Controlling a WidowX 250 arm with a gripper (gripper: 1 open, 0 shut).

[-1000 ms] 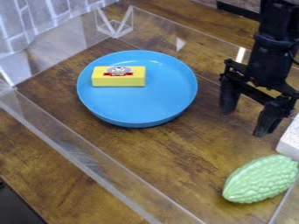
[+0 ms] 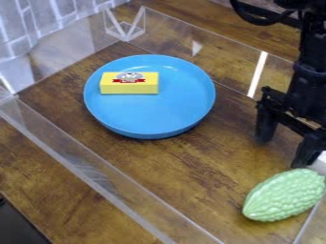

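My black gripper [image 2: 285, 134] is at the right side, low over the wooden table, open, with its fingers spread downward. A pale green bitter melon toy [image 2: 283, 194] lies just below it in the view. On the left, a blue plate [image 2: 149, 113] holds a yellow box [image 2: 129, 83] with a label.
A clear plastic barrier surrounds the work area. A white object [image 2: 317, 166] at the right edge is partly hidden by my gripper. The table [image 2: 167, 174] is bare in the middle and lower left.
My gripper has shifted a little to the right, toward the white object at the edge. The plate, box and melon have not moved.
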